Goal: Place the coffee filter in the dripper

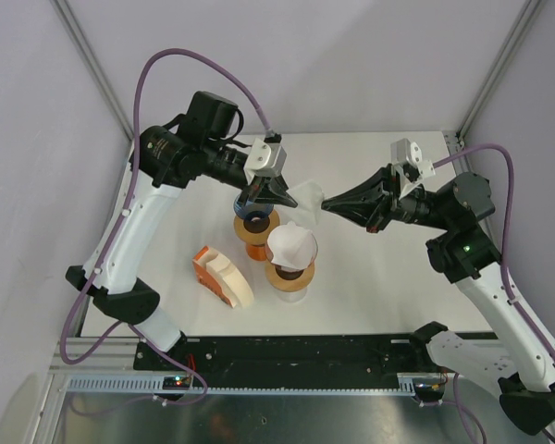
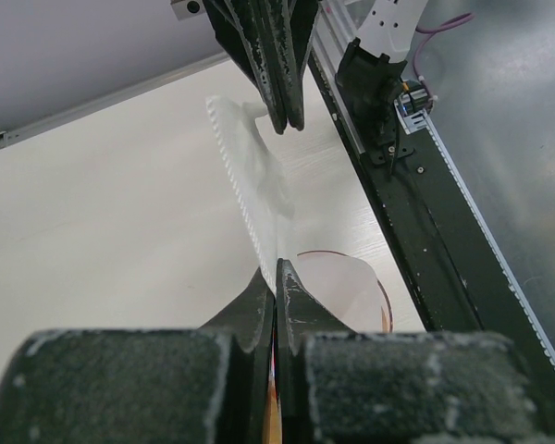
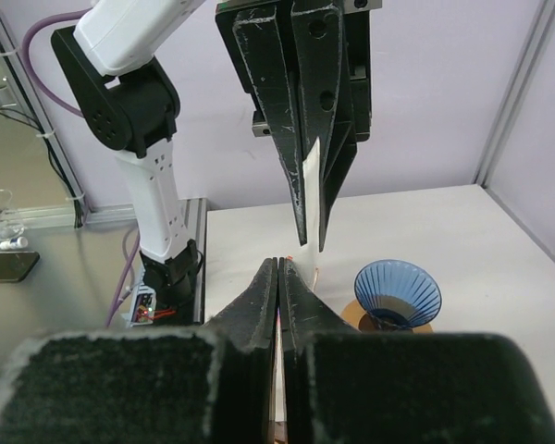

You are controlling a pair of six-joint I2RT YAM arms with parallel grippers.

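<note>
A white paper coffee filter (image 1: 304, 205) hangs from my left gripper (image 1: 287, 198), whose fingers are shut on it; in the left wrist view it (image 2: 250, 176) rises from those fingers. My right gripper (image 1: 327, 204) is shut at the filter's right side; whether it grips the paper is hard to tell. In the right wrist view the filter (image 3: 312, 203) stands edge-on. Below, a clear dripper with white paper (image 1: 291, 245) in it sits on a wooden stand. A blue dripper (image 3: 397, 291) on a second stand is behind it, partly hidden by the left arm.
An orange and white holder (image 1: 220, 276) lies to the left of the drippers. The white table (image 1: 370, 287) is clear at the front right and at the back.
</note>
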